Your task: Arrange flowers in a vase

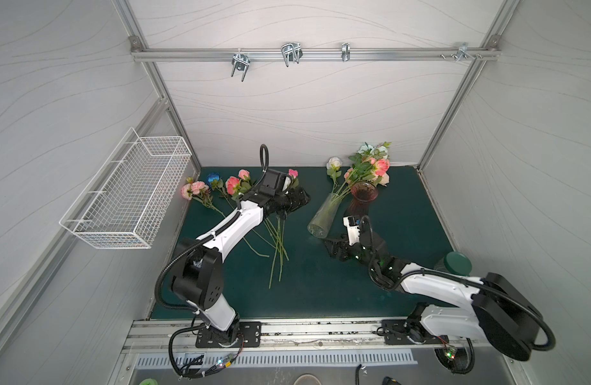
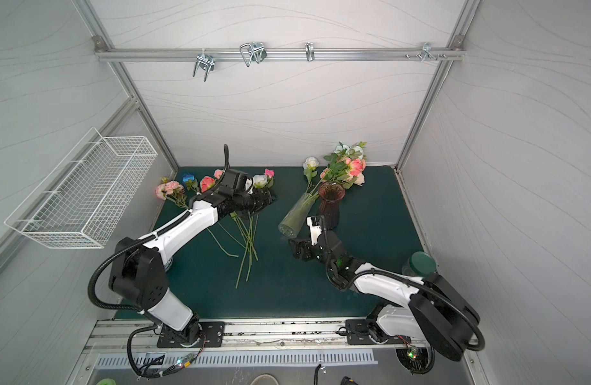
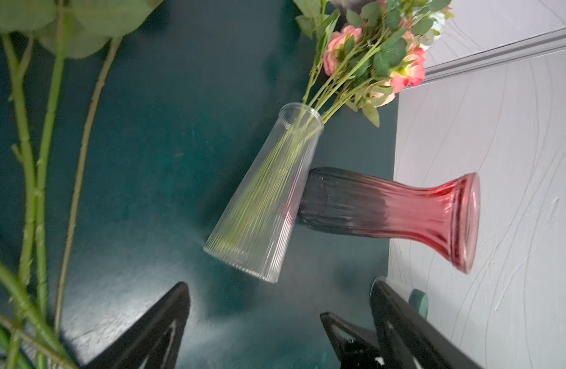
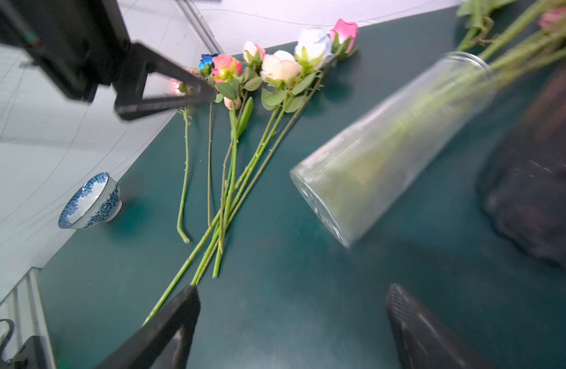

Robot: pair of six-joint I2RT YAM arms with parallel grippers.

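Note:
The clear ribbed vase (image 3: 264, 196) lies on its side on the green mat, its mouth toward the back. Its flowers (image 1: 372, 163) are still in it, stems inside and heads resting near the back wall. Left of the vase, my left gripper (image 1: 303, 200) stands apart from it, fingers (image 3: 166, 326) spread and nothing between them. Just in front of the vase's base is my right gripper (image 1: 332, 249), also with parted, empty fingers (image 4: 172, 326). Several loose flowers (image 4: 280, 67) lie on the left of the mat, partly hidden by my left arm in the top views.
A dark red vase (image 2: 330, 202) stands upright close beside the clear one. At the right edge is a green-lidded jar (image 2: 420, 263). A blue-and-white bowl (image 4: 92, 203) sits at the left. A wire basket (image 1: 135, 192) hangs on the left wall. The front middle mat is bare.

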